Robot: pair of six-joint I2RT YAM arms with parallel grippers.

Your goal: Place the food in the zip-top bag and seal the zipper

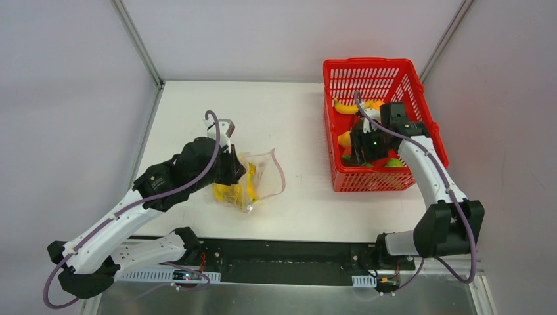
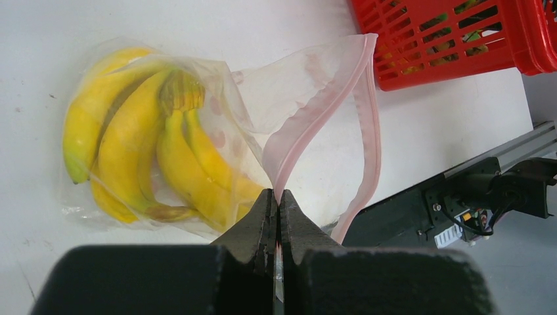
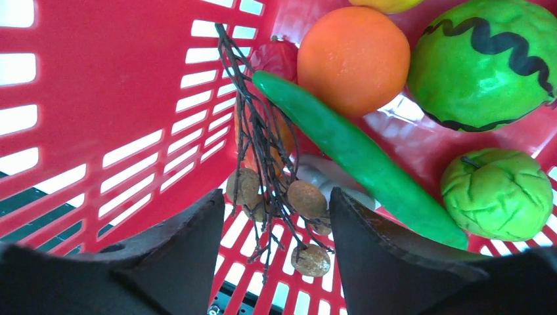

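Observation:
The clear zip top bag (image 2: 309, 118) lies on the table with its pink-edged mouth spread toward the right. Yellow bananas (image 2: 131, 131) are inside it. My left gripper is shut on the near side of the bag's mouth, where the pink rim runs in between the fingertips. Inside the red basket (image 3: 118, 118), my right gripper stands open. Between and beyond its fingers is a bunch of dark stems with small brown fruits (image 3: 307, 198); whether the fingers touch them I cannot tell.
A green chili (image 3: 355, 147), an orange (image 3: 353, 60), a green melon (image 3: 489, 62) and a green apple-like fruit (image 3: 497, 193) lie close to the right gripper. The basket's slotted wall is at its left. Bare table (image 1: 302, 151) separates bag and basket.

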